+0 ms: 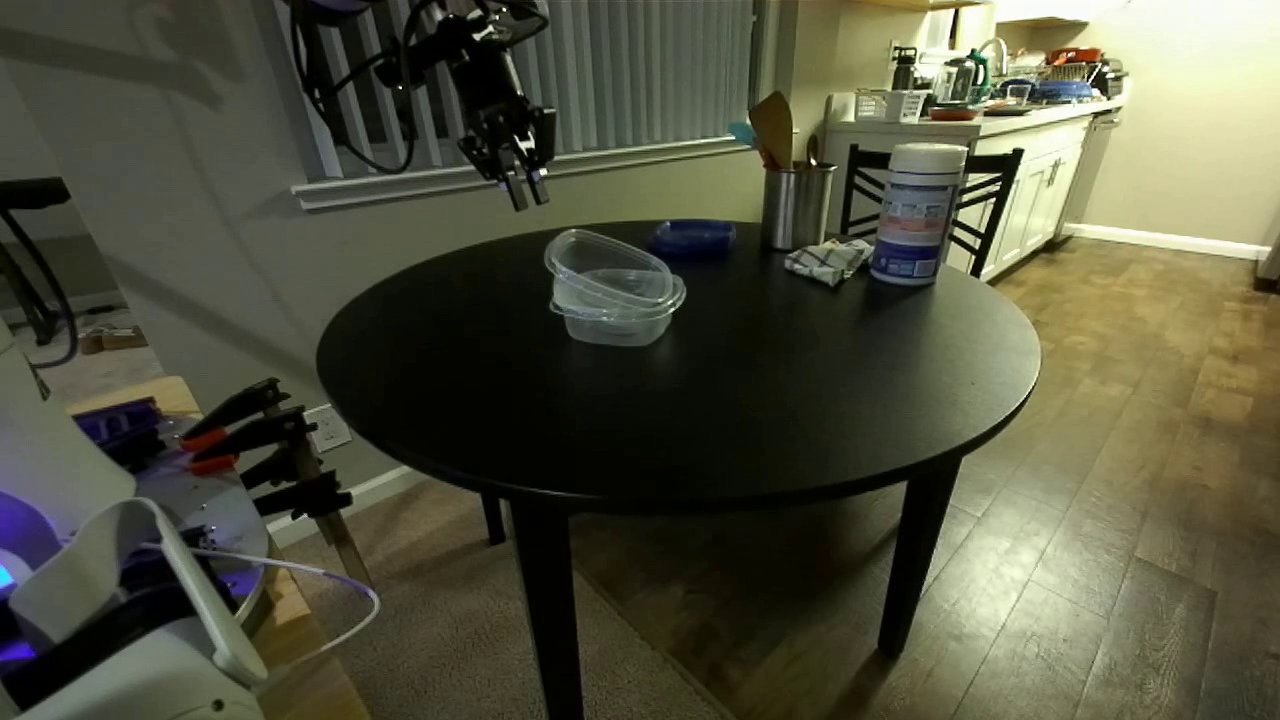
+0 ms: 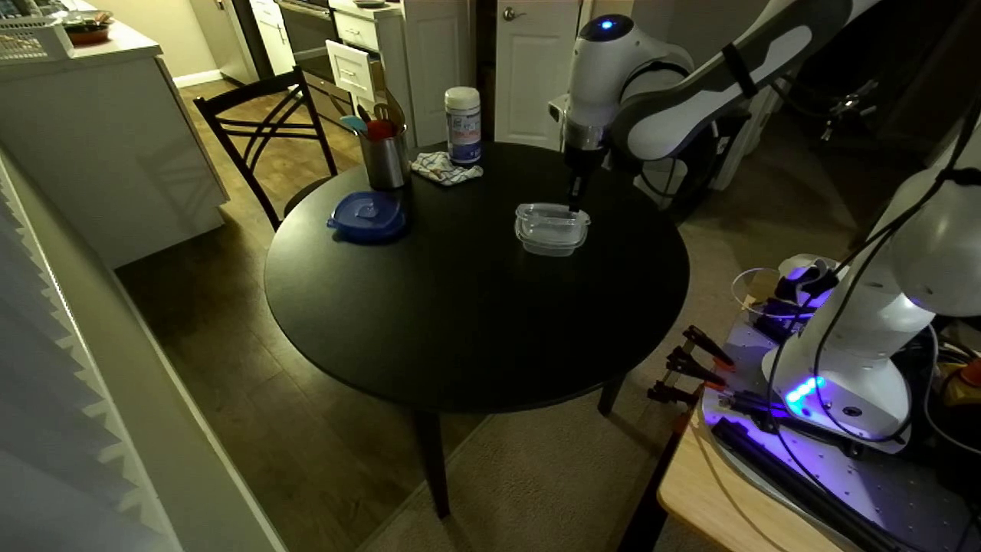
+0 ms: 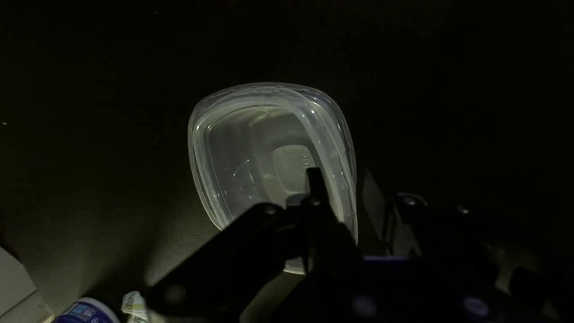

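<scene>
A clear plastic container (image 1: 618, 326) stands on the round black table (image 1: 768, 408), and a clear lid (image 1: 609, 266) leans tilted across its top. Seen from the wrist, the lid and container (image 3: 258, 145) overlap, partly covered by my fingers. My gripper (image 1: 524, 202) hangs in the air above the table, up and to the left of the container in exterior view 1. Its fingers are partly open, with a narrow gap and nothing between them. In exterior view 2 the gripper (image 2: 575, 204) appears just behind the container (image 2: 549, 241), its fingertips showing at the container's far rim.
A blue-lidded container (image 2: 368, 216), a steel utensil holder (image 2: 384, 158), a checkered cloth (image 2: 445, 169) and a wipes canister (image 2: 464, 127) stand toward one side of the table. Elsewhere the tabletop is bare. A black chair (image 2: 267, 138) stands close by.
</scene>
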